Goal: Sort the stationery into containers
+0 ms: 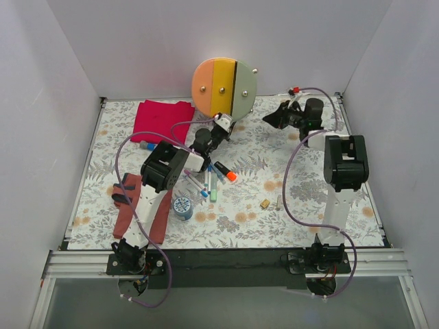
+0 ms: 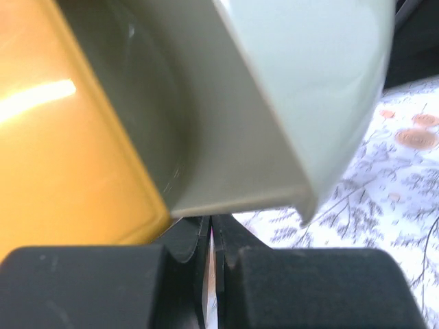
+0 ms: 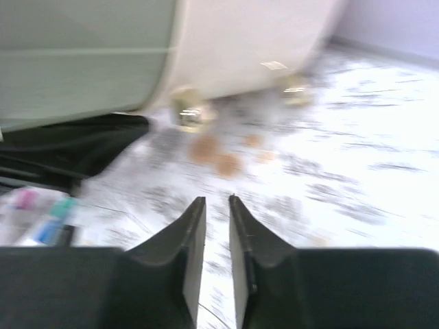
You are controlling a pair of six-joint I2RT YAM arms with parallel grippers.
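Observation:
The round drawer box (image 1: 223,87) stands at the back, with orange, yellow and green fronts and gold knobs. Its green drawer (image 1: 244,89) is pulled out a little; the left wrist view shows an opening between its wall (image 2: 233,137) and the yellow front (image 2: 75,157). My left gripper is shut below the lower edge of that drawer; whether it touches is unclear. To the right of the box, my right gripper is slightly open over bare cloth, nothing between its fingers. Several pens and markers (image 1: 208,179) lie in front of the box.
A red cloth (image 1: 163,118) is at the back left. Brown-red fabric (image 1: 154,218) lies under the left arm, beside a blue-lidded round container (image 1: 182,207). A small yellow block (image 1: 265,203) is front centre. Clear cloth lies between the arms.

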